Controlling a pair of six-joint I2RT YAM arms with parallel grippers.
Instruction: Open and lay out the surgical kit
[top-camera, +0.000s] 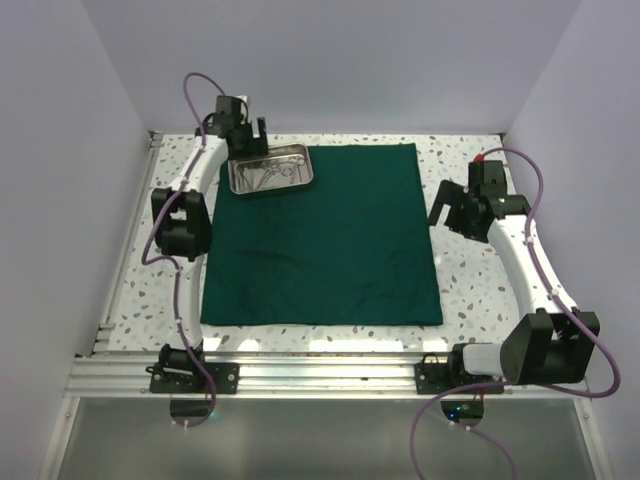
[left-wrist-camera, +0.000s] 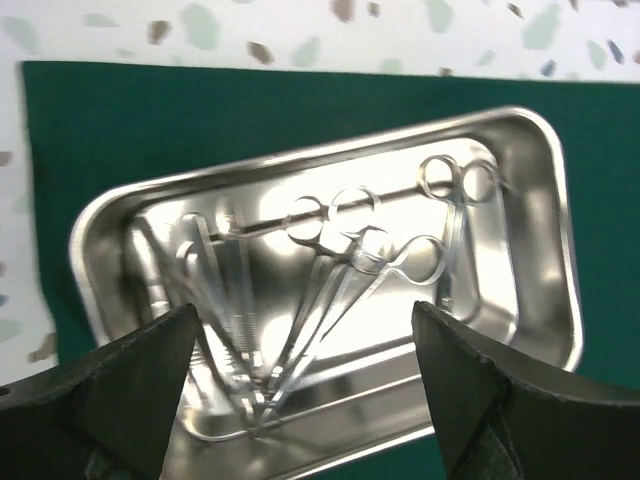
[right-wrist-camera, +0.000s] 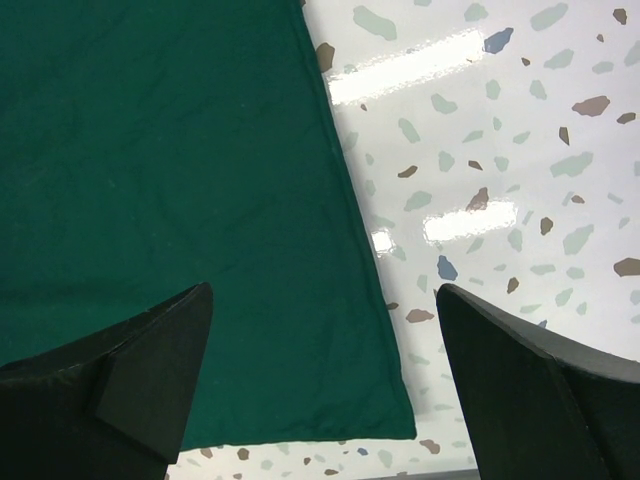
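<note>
A shiny metal tray (top-camera: 305, 183) rests on the green cloth (top-camera: 320, 255), spread flat, near its far left corner. Inside the tray lie scissor-like instruments with ring handles (left-wrist-camera: 355, 210), plus thin straight tools (left-wrist-camera: 205, 290) crossing at the tray's left end. Over that left end hovers my left gripper (top-camera: 259, 138), its fingers (left-wrist-camera: 480, 400) wide apart and holding nothing. My right gripper (top-camera: 436, 205) stands open above the cloth's right edge; only cloth and tabletop show between its fingers.
Speckled white tabletop (top-camera: 470, 270) borders the cloth on both sides and is bare. The middle and front of the cloth are free. A metal rail (top-camera: 320, 370) runs along the front edge.
</note>
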